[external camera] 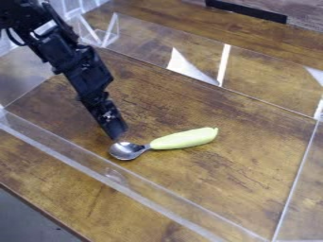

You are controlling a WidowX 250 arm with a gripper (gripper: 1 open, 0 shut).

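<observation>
A spoon (127,150) with a shiny metal bowl lies on the wooden surface at the lower middle, its head to the left. A pale yellow-green, elongated piece (184,139) extends from it to the right, touching or joined to it. My black gripper (113,129) reaches down from the upper left, its tip just above and behind the spoon's bowl, close to it. The fingers are dark and small in this view; I see nothing held between them.
Low clear plastic walls (190,208) border the wooden work area (228,104) on its sides. The right of the area is clear. A dark strip (246,13) sits at the back edge.
</observation>
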